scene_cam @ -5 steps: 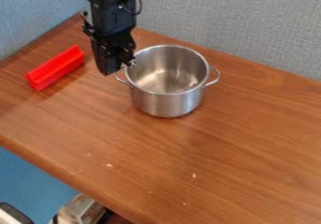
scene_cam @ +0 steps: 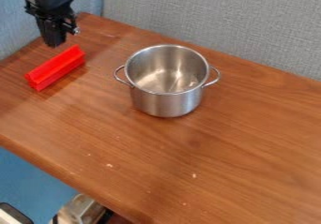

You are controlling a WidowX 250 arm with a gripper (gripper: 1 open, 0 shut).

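My black gripper [scene_cam: 54, 33] hangs at the upper left, just above and behind a red rectangular block [scene_cam: 55, 67] lying on the wooden table [scene_cam: 213, 162]. Whether its fingers are open or shut is too small to tell. To the right stands a steel pot [scene_cam: 167, 97] with two side handles; its visible interior looks empty.
A grey padded wall [scene_cam: 226, 22] runs along the back of the table, and a blue surface shows past the left edge. The right and front of the tabletop are clear. Some metal hardware [scene_cam: 81, 211] sits at the lower left edge.
My gripper has moved left from over the pot's rear left rim to above the red block's far end. The block and pot look unmoved.
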